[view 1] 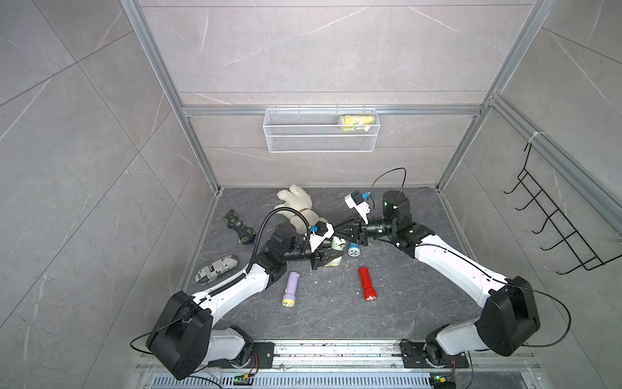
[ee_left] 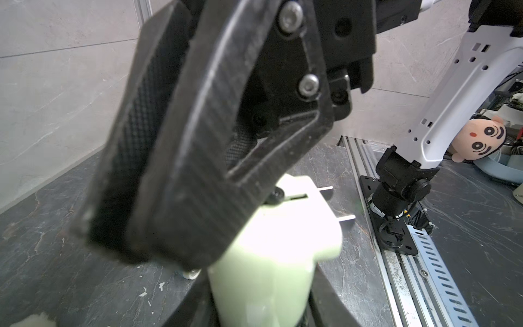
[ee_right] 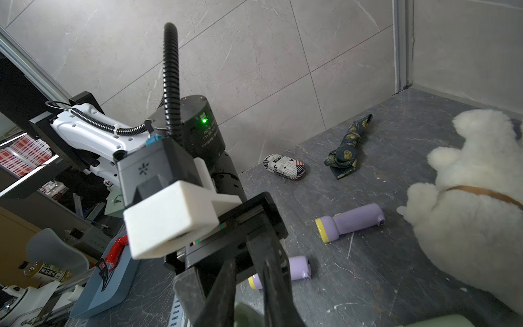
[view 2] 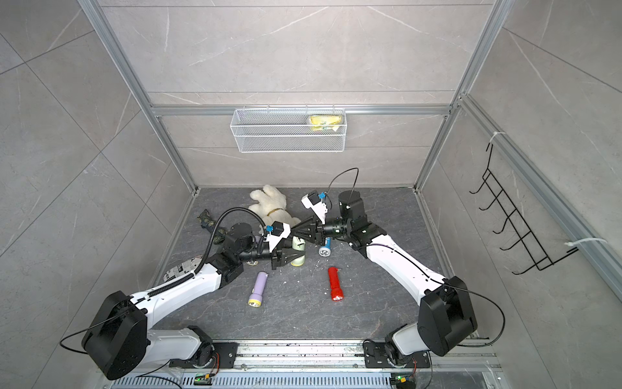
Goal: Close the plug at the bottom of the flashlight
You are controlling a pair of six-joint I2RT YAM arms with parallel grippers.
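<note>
A pale green flashlight [ee_left: 261, 283] stands near upright, held by my left gripper [view 1: 333, 249], whose dark fingers [ee_left: 332, 305] lie on both sides of it low in the left wrist view. At its upper end, two thin metal prongs [ee_left: 346, 218] of the plug stick out sideways. My right gripper is partly open at that end. Its fingers [ee_right: 279, 294] stand apart in the right wrist view, with a little green showing between them. One large right finger hides part of the flashlight's top in the left wrist view; whether it touches, I cannot tell.
A purple flashlight [view 1: 291, 288] and a red one [view 1: 366, 283] lie in front; a blue one [view 1: 353, 249] lies beside the grippers. Another purple flashlight [ee_right: 348, 223] shows in the right wrist view. The white plush toy [view 1: 296, 201] sits behind. Clear table lies front right.
</note>
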